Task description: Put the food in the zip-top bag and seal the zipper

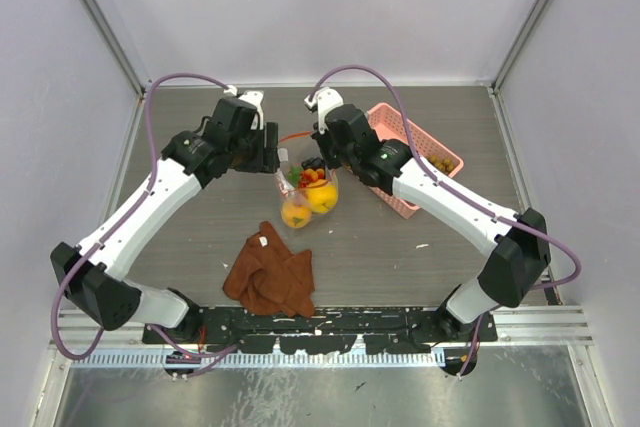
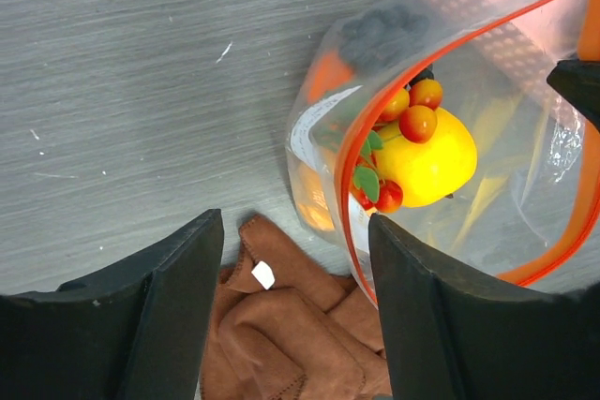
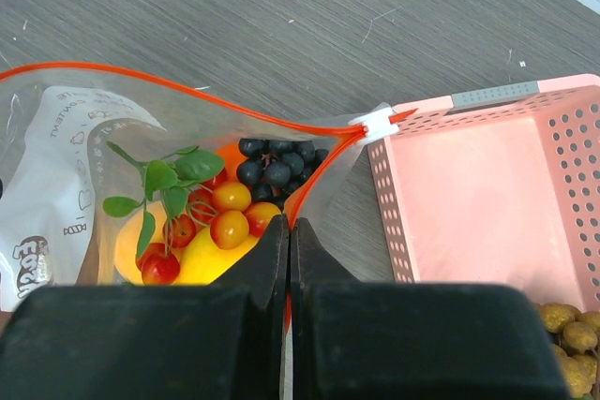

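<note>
The clear zip bag (image 3: 112, 147) with its orange zipper rim hangs with its mouth wide apart. Inside it are a yellow fruit (image 2: 427, 166), small tomatoes (image 3: 230, 213), dark grapes (image 3: 277, 170), green leaves (image 3: 169, 180) and an orange fruit (image 1: 296, 213) low in the bag. My right gripper is shut on the bag's rim, near the white slider (image 3: 378, 124). On the bag's other side, my left gripper stands open. The rim passes just by its right fingertip (image 2: 380, 231), between its fingers.
A pink basket (image 1: 400, 209) stands to the right, with several yellowish-brown items (image 3: 572, 334) in one end. The brown cloth (image 1: 270, 272) lies crumpled in front of the bag. Bare table shows to the left.
</note>
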